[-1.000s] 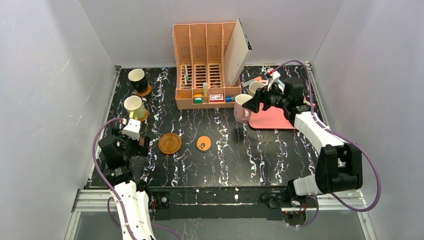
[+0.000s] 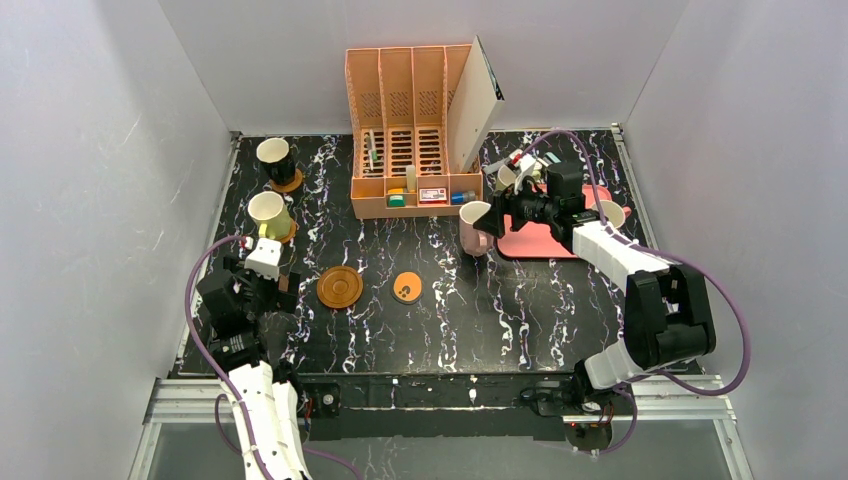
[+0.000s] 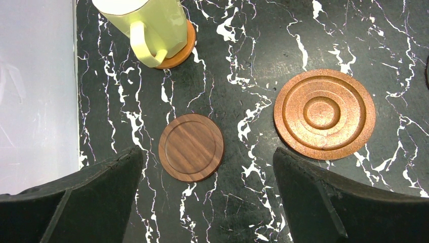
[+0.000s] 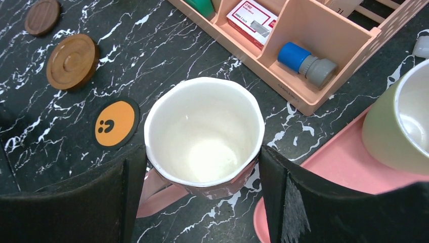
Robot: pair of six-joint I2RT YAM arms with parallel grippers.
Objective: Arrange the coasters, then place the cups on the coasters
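A pink cup (image 2: 473, 235) with a white inside is held upright by my right gripper just above the dark marbled table, left of the pink tray. In the right wrist view the cup (image 4: 205, 136) sits between the fingers of my right gripper, its handle toward the lower left. Both fingers are close against its sides, pressing on it. The orange paw-print coaster (image 4: 116, 123) lies to the cup's left, with a gap between. My left gripper is open and empty above a small dark wooden coaster (image 3: 191, 147).
A brown round coaster (image 2: 340, 287) lies left of the orange one. Green (image 2: 268, 212) and black (image 2: 275, 158) cups stand on coasters at the left. The peach organizer (image 2: 415, 205) is at the back, the pink tray (image 2: 540, 243) at the right. The front middle is clear.
Over the last second the pink cup and right gripper moved down and slightly left. The left arm stayed still.
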